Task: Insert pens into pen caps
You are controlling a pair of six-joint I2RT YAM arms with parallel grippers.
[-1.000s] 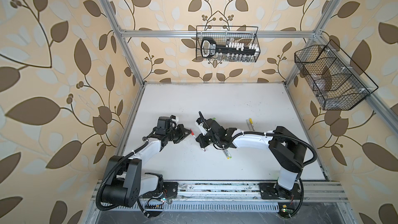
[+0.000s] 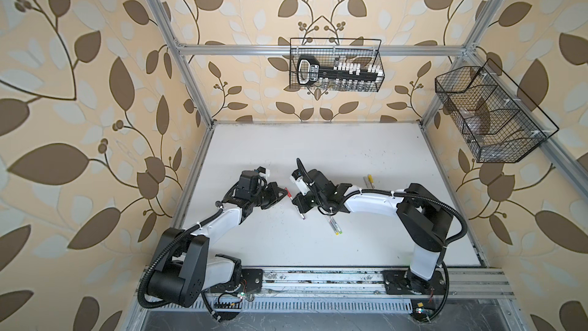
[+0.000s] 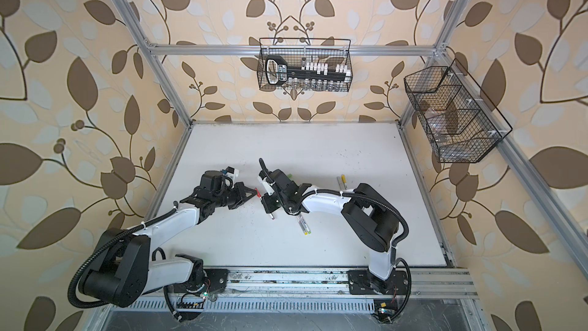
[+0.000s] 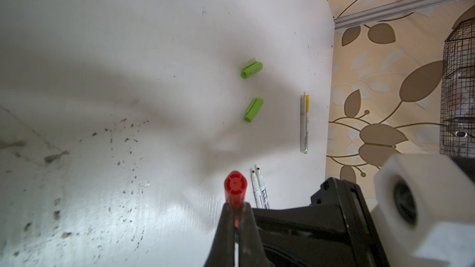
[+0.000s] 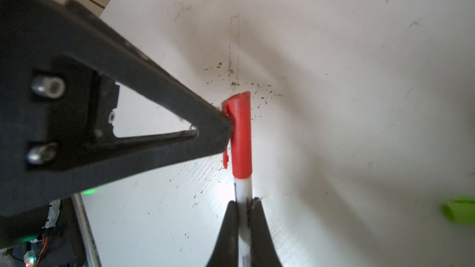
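Note:
In the right wrist view a red cap (image 5: pixel 242 141) sits on the end of a white pen (image 5: pixel 243 189), its rim around the barrel. The barrel passes between the fingertips of my right gripper, which is shut on it. My left gripper is shut at the cap's clip side; in the left wrist view the red cap (image 4: pixel 235 187) stands at its fingertips, with a red strip showing between them. From above, my left gripper (image 2: pixel 285 192) and right gripper (image 2: pixel 299 203) face each other over the table. The far part of the pen is partly hidden by the right gripper.
Two green caps (image 4: pixel 252 103) lie loose on the table. Two white pens (image 4: pixel 259 188) lie side by side, and farther right is a pen with a yellow end (image 4: pixel 304 123). Wire baskets (image 2: pixel 335 64) hang on the walls. The back of the white table (image 2: pixel 318 138) is clear.
Both grippers have shifted slightly to the right together with the capped pen. The cap remains at the left fingertips.

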